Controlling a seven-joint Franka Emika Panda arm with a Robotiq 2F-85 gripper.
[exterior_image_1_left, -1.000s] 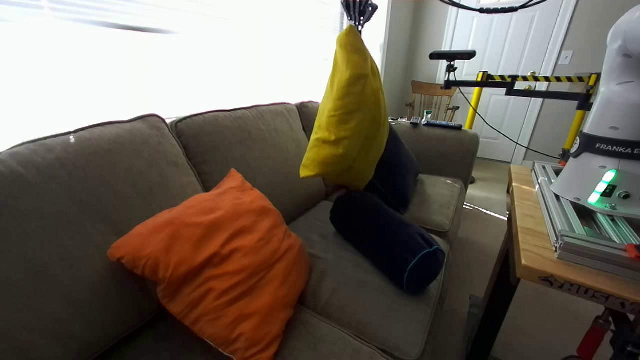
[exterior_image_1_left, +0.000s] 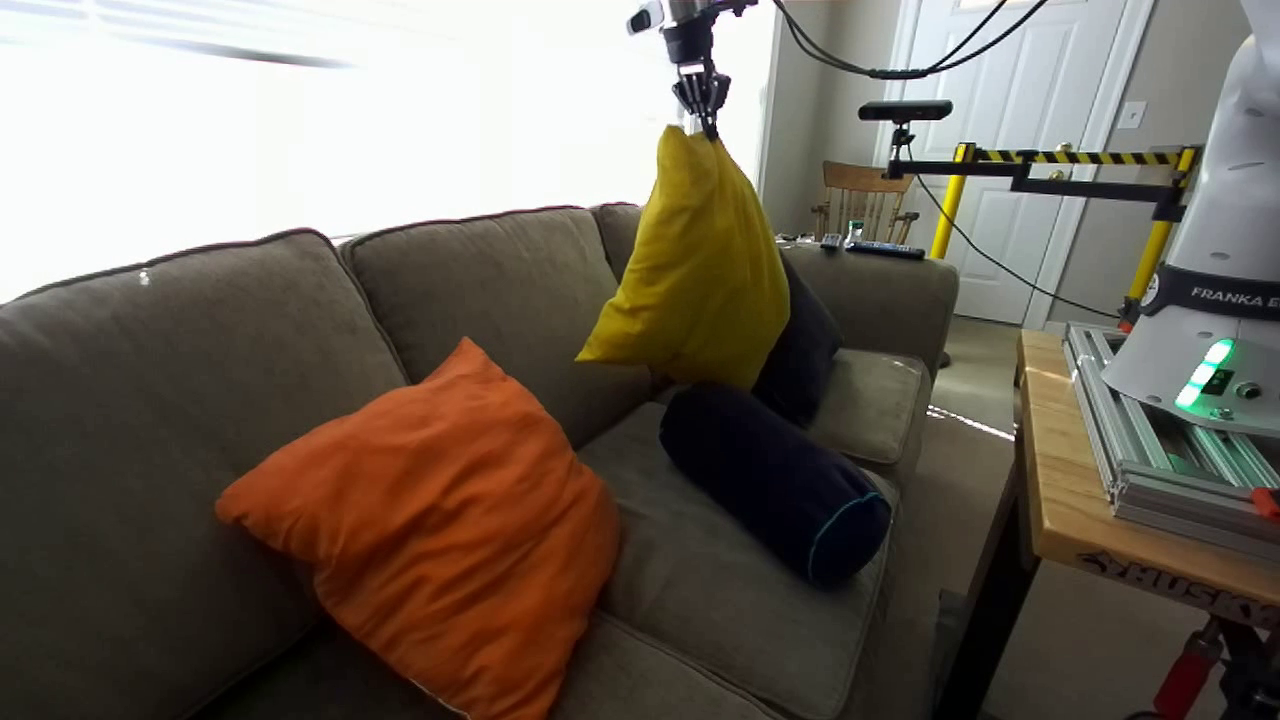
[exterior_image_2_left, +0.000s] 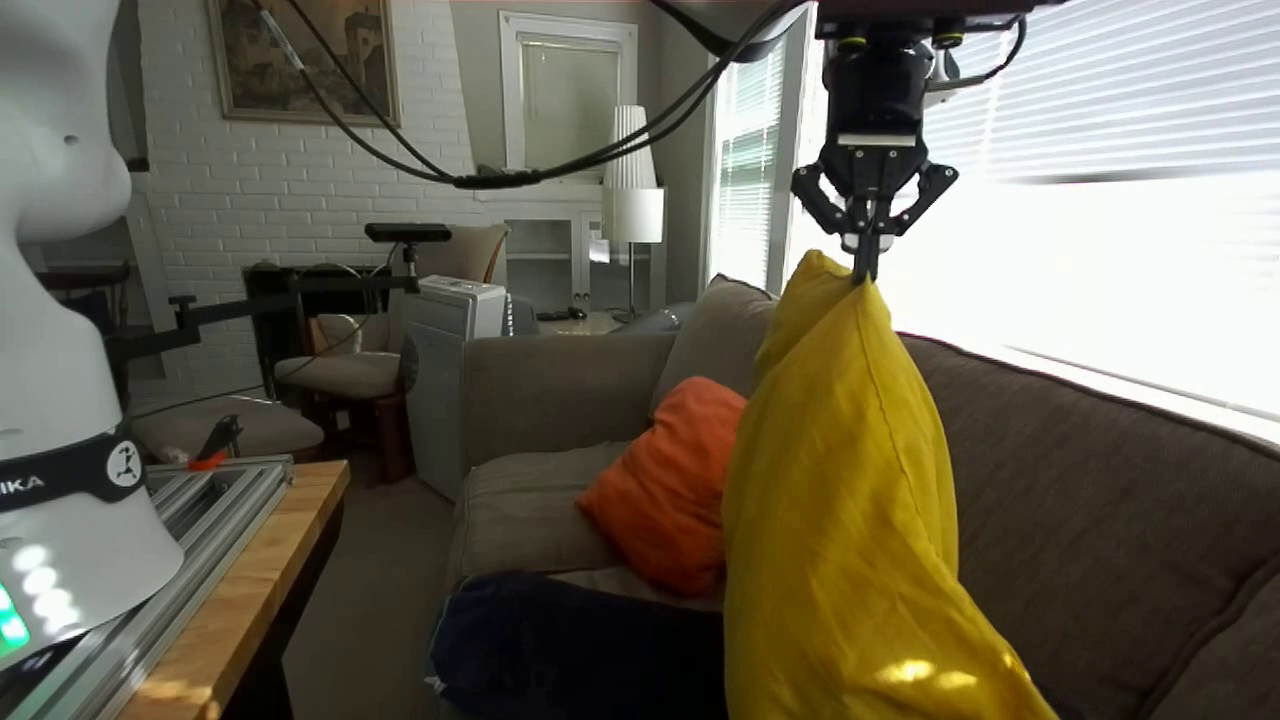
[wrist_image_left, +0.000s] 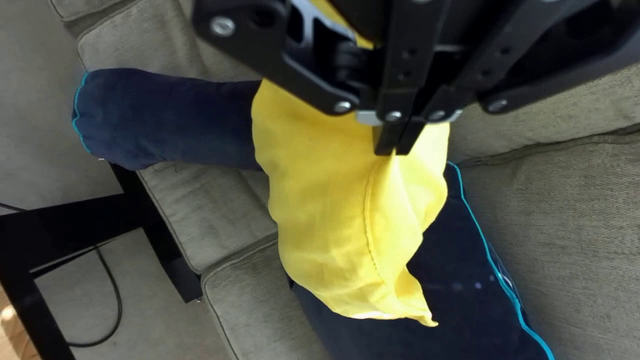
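In both exterior views my gripper (exterior_image_1_left: 710, 130) is above the couch, its fingers closed together on the upper edge of a yellow pillow (exterior_image_1_left: 702, 258). The pillow hangs from that pinch in front of the couch back, and its lower end comes down beside a dark blue bolster (exterior_image_1_left: 768, 474). From the wrist side, the closed fingertips (wrist_image_left: 387, 141) meet the yellow cloth at a seam, with the pillow spreading out beneath them. Whether the pillow's bottom touches the seat or bolster is hard to tell.
An orange pillow (exterior_image_1_left: 444, 528) leans against the couch back. A dark blue pillow (wrist_image_left: 444, 282) with turquoise trim rests on the couch behind the yellow one. The wooden table (exterior_image_1_left: 1068, 480) carrying the arm's base stands across a floor gap from the couch.
My gripper has come lower and slightly left in exterior view 1, still on the yellow pillow. The pillow's top has dropped and its body bulges wider. The other pillows have stayed put.
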